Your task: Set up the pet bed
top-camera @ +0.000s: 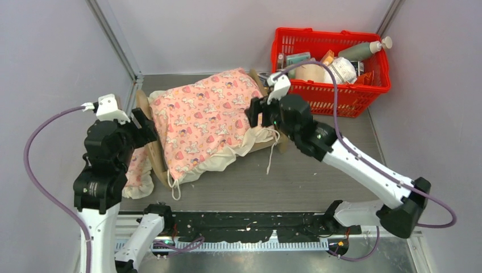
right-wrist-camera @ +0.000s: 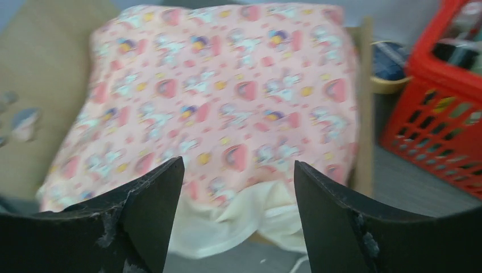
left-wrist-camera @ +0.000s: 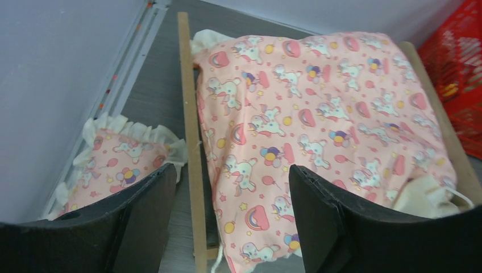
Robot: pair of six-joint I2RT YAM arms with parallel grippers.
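The pink patterned pad (top-camera: 204, 119) with cream ruffles and ties lies inside the wooden bed frame (top-camera: 146, 109), slightly tilted on the floor. A second ruffled pink piece (left-wrist-camera: 119, 162) lies outside the frame's left rail. My left gripper (top-camera: 142, 125) is open above the left rail, nothing between its fingers. My right gripper (top-camera: 256, 109) hangs open over the pad's right part, near the right rail, holding nothing. The right wrist view is blurred.
A full red basket (top-camera: 329, 96) stands at the back right beside the bed. A small round item (right-wrist-camera: 387, 62) lies behind the right rail. Bare floor (top-camera: 307, 176) is clear at the front right; walls enclose the sides and back.
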